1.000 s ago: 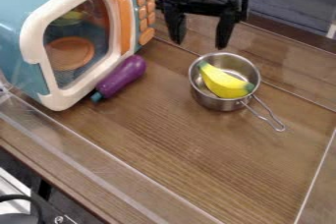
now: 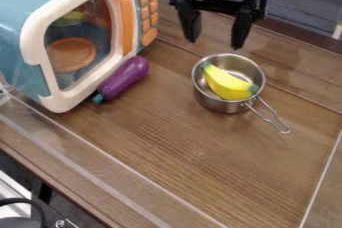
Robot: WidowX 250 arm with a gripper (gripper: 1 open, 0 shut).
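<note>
The black gripper [image 2: 215, 31] hangs open at the top centre, above and behind a small steel pot [image 2: 210, 91], with nothing between its fingers. A yellow banana [image 2: 230, 84] lies in the pot, whose wire handle points toward the front right. A purple eggplant [image 2: 122, 77] lies on the wooden table beside a toy microwave [image 2: 56, 8] at the left. Behind the microwave's window an orange round item [image 2: 72, 53] is visible.
The wooden table [image 2: 214, 172] is clear in the front middle and right. A dark cable and other items sit off the table's edge at the lower left. A ledge runs along the back right.
The gripper has shifted slightly to the right over the last second. The pot, banana, eggplant and microwave have not visibly moved.
</note>
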